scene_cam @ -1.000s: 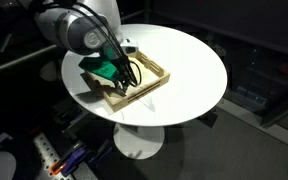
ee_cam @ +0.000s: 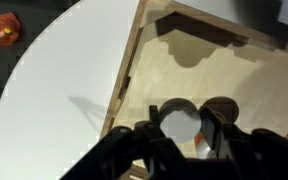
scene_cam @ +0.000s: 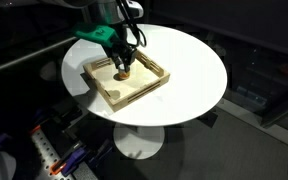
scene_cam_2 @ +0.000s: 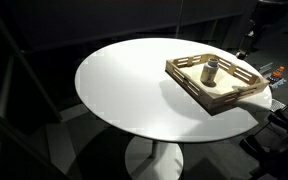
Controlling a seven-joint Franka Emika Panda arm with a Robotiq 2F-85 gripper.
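A small bottle [scene_cam_2: 210, 73] with a pale top stands upright inside the wooden tray [scene_cam_2: 227, 99]. Exterior view 1 shows the same bottle [scene_cam: 124, 72] as an orange-brown shape, below the arm. In the wrist view a round white top [ee_cam: 180, 122] appears between the dark fingers of my gripper, with some orange below it and a dark round patch beside it. Exterior view 2 has my gripper [scene_cam_2: 248, 43] above the tray's far side, apart from the bottle. Whether anything is pinched between the fingers cannot be made out.
The tray rests near one edge of a round white table [scene_cam_2: 124, 80]. Much of the tabletop beside it is bare. A reddish-orange object [ee_cam: 1, 32] shows beyond the table's edge in the wrist view.
The arm has risen and drawn back from the tray in exterior view 1. The orange-brown bottle, earlier mostly covered by the arm, now shows inside the tray.
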